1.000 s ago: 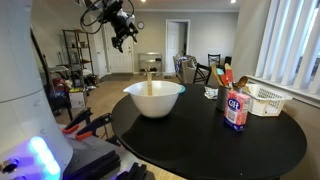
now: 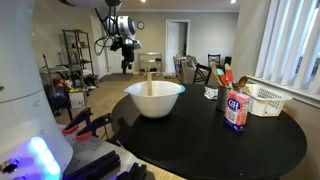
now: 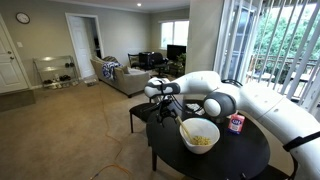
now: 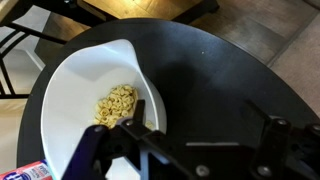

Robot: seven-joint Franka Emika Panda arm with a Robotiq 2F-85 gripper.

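Note:
A large white bowl (image 2: 153,103) stands on the round black table (image 2: 200,142), with pale ring-shaped cereal (image 4: 116,104) inside it. A light wooden handle (image 3: 185,131) sticks up out of the bowl in the exterior views. My gripper is open with nothing between its fingers. It hangs above the table, beside the bowl, and the wrist view looks down on bare black tabletop and part of the bowl. One finger overlaps the bowl's edge in that view.
A red and white box (image 2: 237,109) stands to the bowl's right. Behind it are a dark holder with utensils (image 2: 224,92) and a white basket (image 2: 265,99). The table's front middle is clear.
My arm has come down, and the gripper is lower and slightly to the right in exterior view 1. The bowl, handle and box have stayed where they were.

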